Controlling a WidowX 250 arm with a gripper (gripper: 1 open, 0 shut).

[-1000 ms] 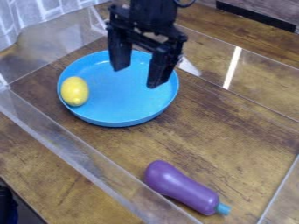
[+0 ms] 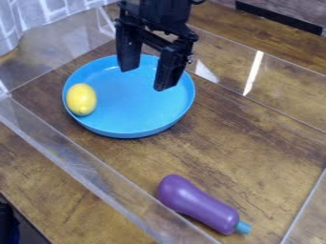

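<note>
My black gripper (image 2: 149, 67) hangs at the top centre of the camera view, over the back half of a round blue plate (image 2: 133, 110). Its two fingers stand wide apart with nothing seen between them. A yellow egg-shaped object (image 2: 82, 98) lies on the left side of the plate. A purple eggplant-like object (image 2: 193, 200) with a teal end lies on the wooden table (image 2: 254, 133) at the lower front, right of centre.
A transparent edge or wall (image 2: 76, 172) runs diagonally along the left and bottom, with another at the far right. The table right of the plate is bare.
The gripper has shifted and turned slightly over the back of the plate. The yellow object, the plate and the purple object have not moved.
</note>
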